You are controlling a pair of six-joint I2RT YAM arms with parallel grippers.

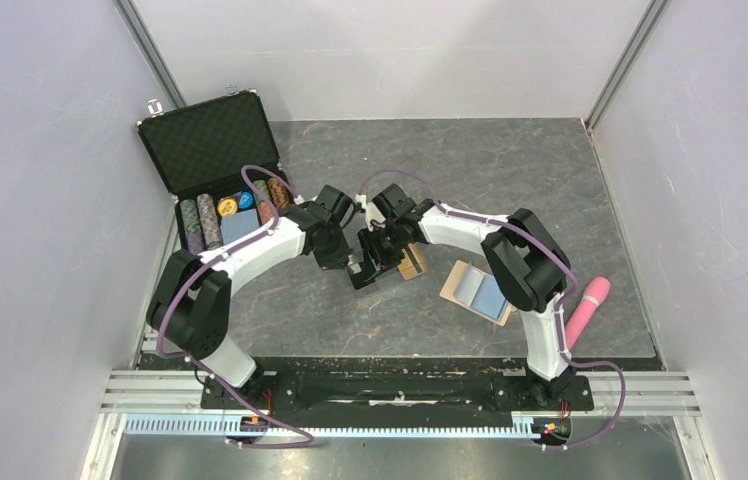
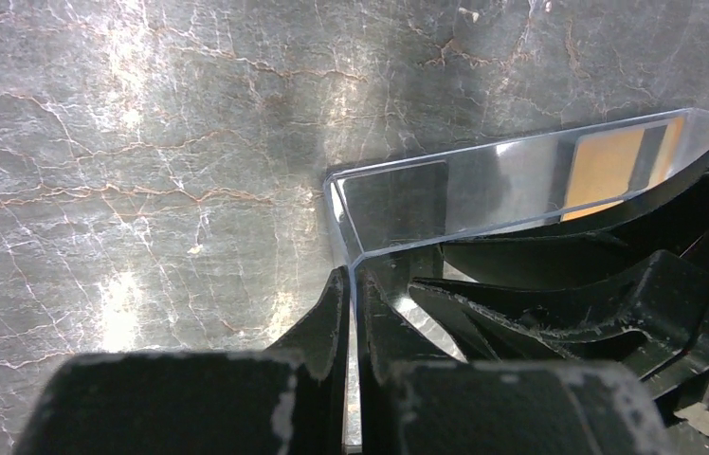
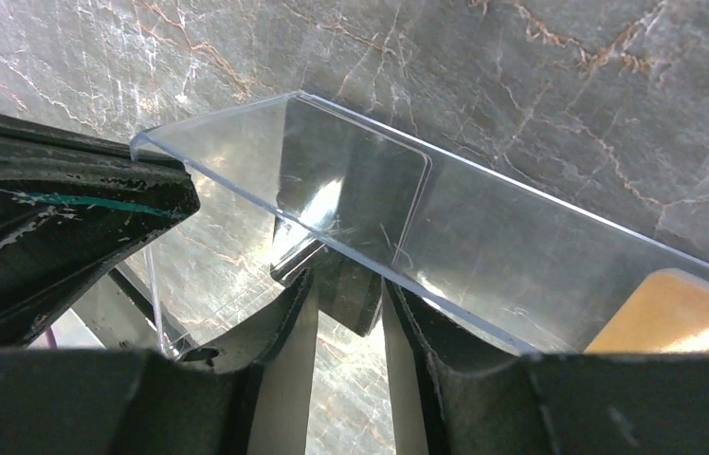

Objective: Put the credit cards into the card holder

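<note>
A clear plastic card holder (image 2: 512,180) is between my grippers at mid-table. My left gripper is shut on the holder's end wall. In its view, black fingers of my right gripper reach into the holder's area; in the right wrist view their tips stand apart beside the holder's long wall, over dark cards (image 3: 341,180). A gold card (image 2: 602,161) shows through the clear plastic, and in the top view (image 1: 412,262) it lies beneath the right gripper. A gold card is inside the holder.
An open case of poker chips (image 1: 205,215) stands at the left. A board with blue and pale cards (image 1: 480,293) lies right of centre, with a pink cylinder (image 1: 587,305) near the right edge. The back and front centre of the table are clear.
</note>
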